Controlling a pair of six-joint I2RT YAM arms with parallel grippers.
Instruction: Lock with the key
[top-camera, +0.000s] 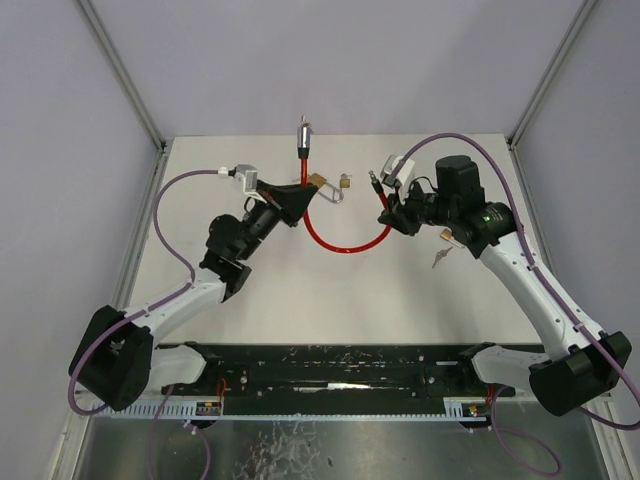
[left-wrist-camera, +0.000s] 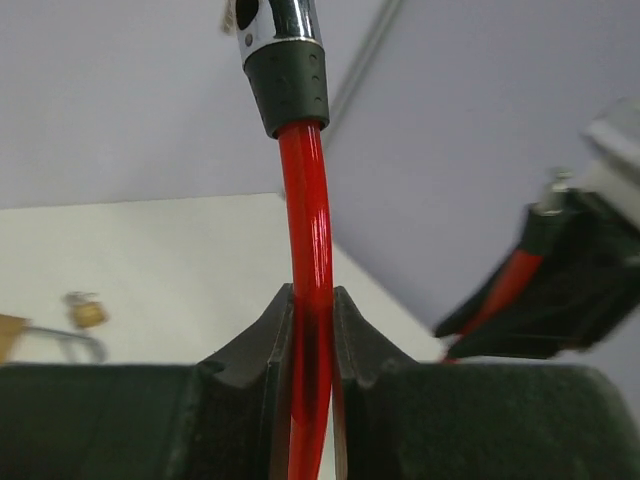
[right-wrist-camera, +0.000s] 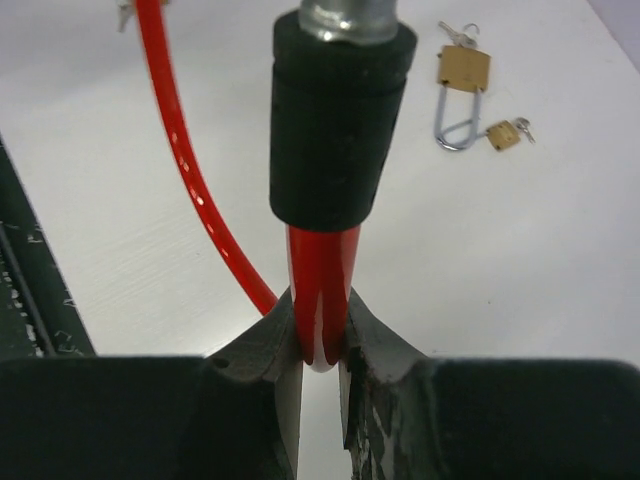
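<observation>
A red cable lock (top-camera: 343, 247) hangs in a U between my grippers. My left gripper (top-camera: 303, 198) is shut on one end, which stands upright with its metal tip and dark collar (left-wrist-camera: 287, 90) above the fingers. My right gripper (top-camera: 388, 207) is shut on the other end, just below its black collar (right-wrist-camera: 330, 130). The two ends are apart.
On the white table behind lie a large brass padlock (right-wrist-camera: 463, 68) and a small padlock (right-wrist-camera: 503, 136) with keys. Another padlock (top-camera: 449, 235) and a key (top-camera: 441, 254) lie at the right. The front middle of the table is clear.
</observation>
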